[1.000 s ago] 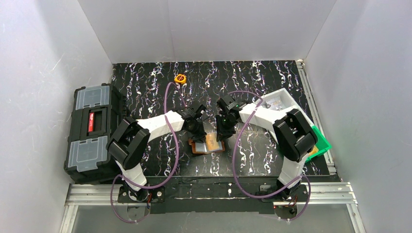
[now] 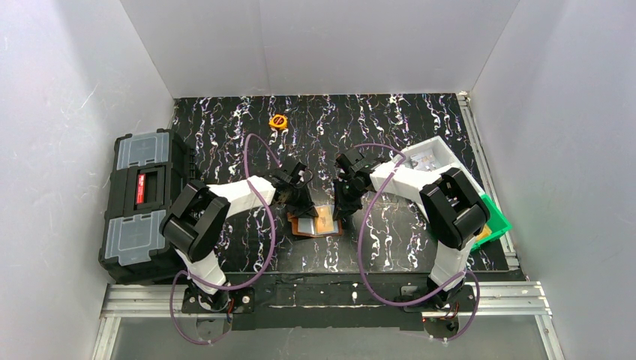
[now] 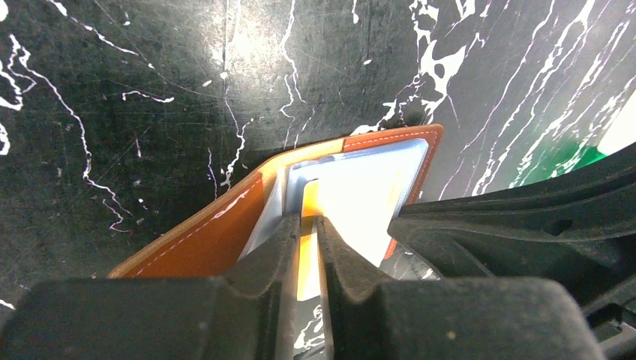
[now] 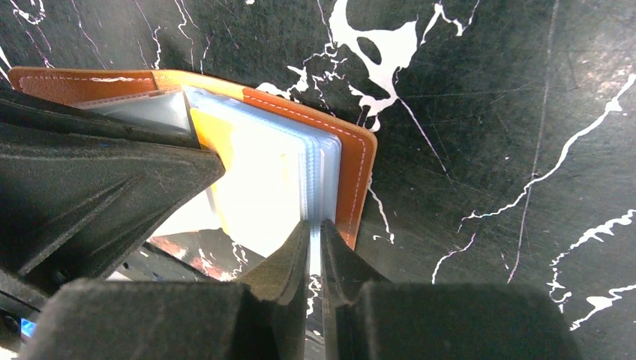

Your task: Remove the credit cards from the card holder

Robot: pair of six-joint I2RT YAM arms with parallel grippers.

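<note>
The brown card holder [image 2: 292, 226] lies spread open on the dark marbled table, with clear sleeves inside. A pale card with a yellow edge [image 3: 306, 259] sits in its right half; bright light washes out its face. My left gripper is shut at that edge, a yellow strip showing between its fingertips. At the clear sleeve's outer edge [image 4: 330, 161] stands my right gripper. Its fingers are close together with the sleeve edge in the narrow gap; whether they grip it is unclear. From above, both arms partly cover the holder.
A yellow tape measure [image 2: 278, 121] lies at the back of the table. The black toolbox [image 2: 135, 247] fills the left side. A white tray [image 2: 442, 150] and a green bin [image 2: 501, 222] stand at the right. Table space in front of the holder is clear.
My left gripper has moved slightly left, and the card holder has slid left with it. The right gripper has barely moved.
</note>
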